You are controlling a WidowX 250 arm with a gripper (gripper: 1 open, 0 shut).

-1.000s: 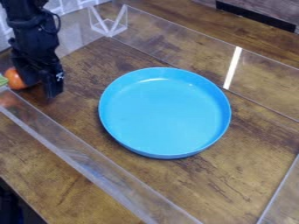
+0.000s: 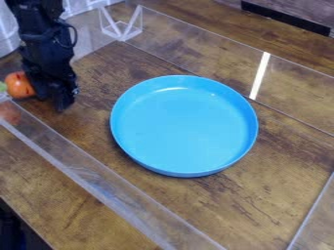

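Note:
My dark gripper (image 2: 47, 90) is low at the left of the camera view, by an orange object (image 2: 19, 84), perhaps a carrot with a pale green end, at the left wall of the clear enclosure. The gripper hides part of it, and I cannot tell whether the fingers hold it. A large blue plate (image 2: 183, 125) lies on the wooden surface to the right of the gripper.
A clear low barrier (image 2: 98, 176) runs diagonally along the near left, with clear walls at the back and right. The wood between gripper and plate, and right of the plate, is bare.
The gripper has shifted slightly. The orange object shows more now than about a second ago. The plate has not moved.

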